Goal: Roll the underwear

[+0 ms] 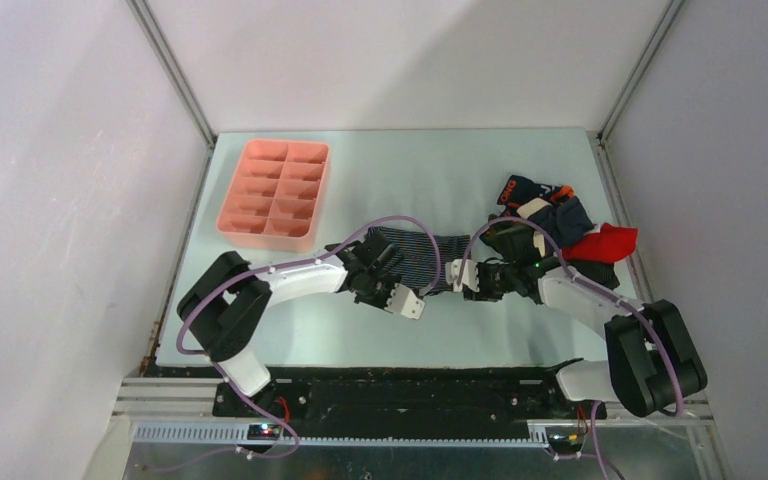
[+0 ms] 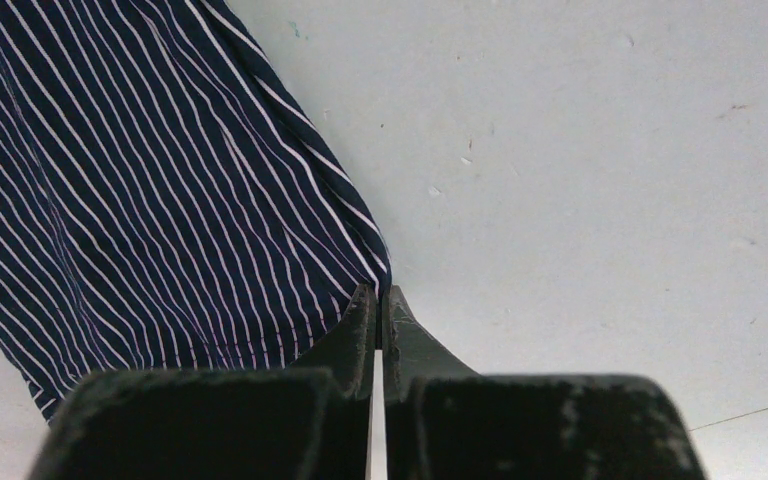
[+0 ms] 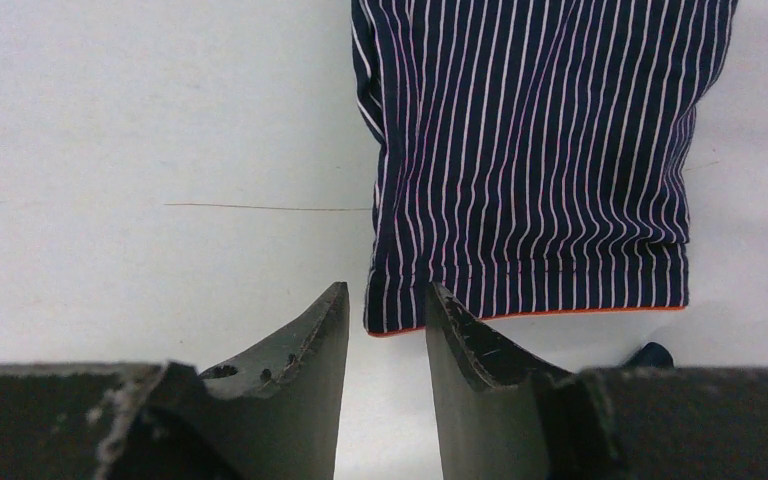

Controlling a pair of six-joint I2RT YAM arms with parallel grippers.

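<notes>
The dark navy underwear with white stripes (image 1: 418, 257) lies flattened on the pale table between my two arms. In the left wrist view, my left gripper is shut with its tips at a folded edge of the striped cloth (image 2: 190, 220), pinching it. My right gripper stands partly open at the orange-trimmed end of the underwear (image 3: 530, 240). Its two fingertips lie either side of that end's corner, with a gap between them. From above, both sets of fingertips are hidden under the gripper bodies.
A pink divided tray (image 1: 310, 235) stands at the back left with empty compartments. At the right lies a heap of other clothes, among them a red piece (image 1: 608, 242) and a navy one (image 1: 568, 222), close to my right arm. The table's back middle and front middle are free.
</notes>
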